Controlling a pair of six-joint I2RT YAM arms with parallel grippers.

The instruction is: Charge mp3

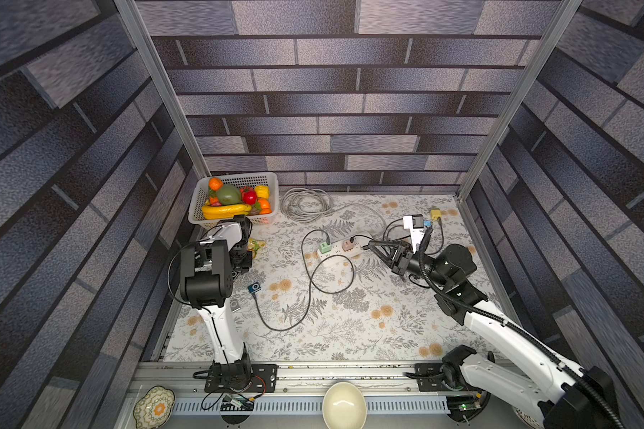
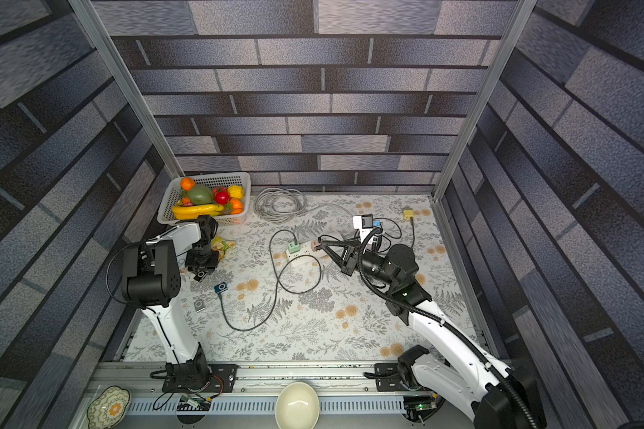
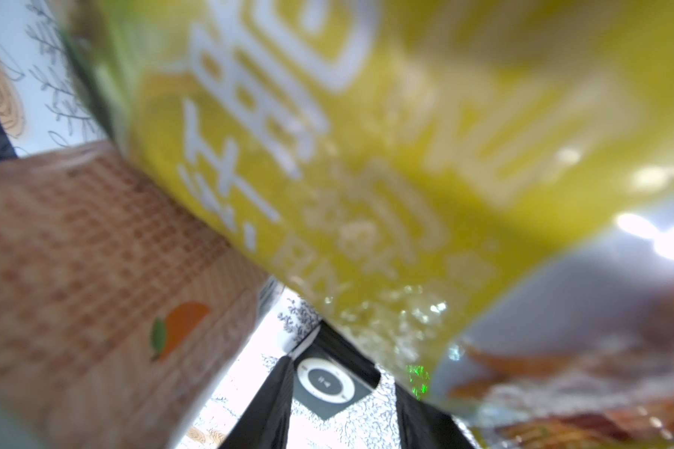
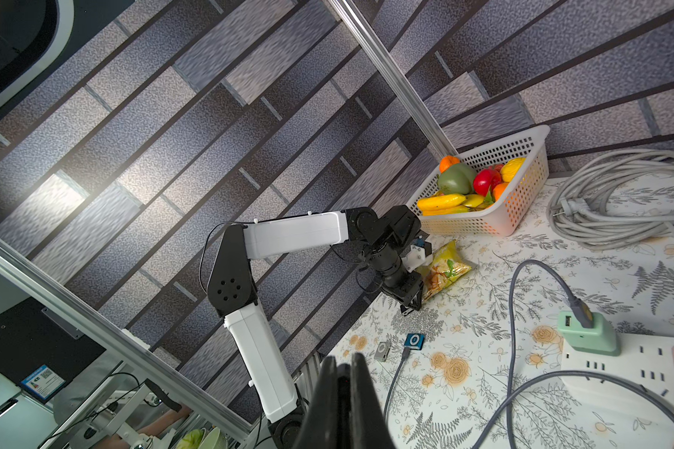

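Observation:
A black music player with a white ring (image 3: 325,379) lies on the cloth below my left gripper. The gripper is partly open, a fingertip on each side of the player; contact cannot be told. Farther right, a blue player (image 1: 254,287) has the grey cable (image 1: 309,289) at its lower end; the cable runs to a green adapter (image 4: 588,333) on the white power strip (image 4: 636,351). Beside it lies a small grey player (image 2: 199,305). My right gripper is shut with nothing visible between its fingers, raised near the strip.
A yellow snack bag (image 3: 397,202) fills much of the left wrist view, close beside that gripper. Behind stand a fruit basket (image 4: 535,161) and a coiled grey cable (image 4: 614,202). More leads and a yellow plug (image 1: 435,213) lie at the back right. The front middle is clear.

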